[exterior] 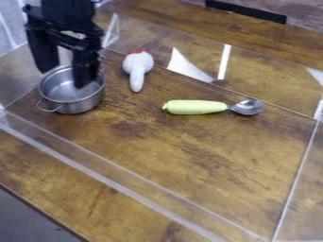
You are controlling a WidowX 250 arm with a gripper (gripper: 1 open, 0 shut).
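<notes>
My dark gripper (64, 54) hangs over the steel pot (72, 98) at the upper left, its fingers apart and partly covering the pot's back. A white toy with a red top (138, 68) lies just right of the pot. A metal spoon with a pale yellow-green corn-like handle (194, 107) lies in the middle, its bowl at the right end.
Clear plastic walls border the wooden table (164, 170). White pieces (190, 66) stand along the back. The front and right of the table are clear.
</notes>
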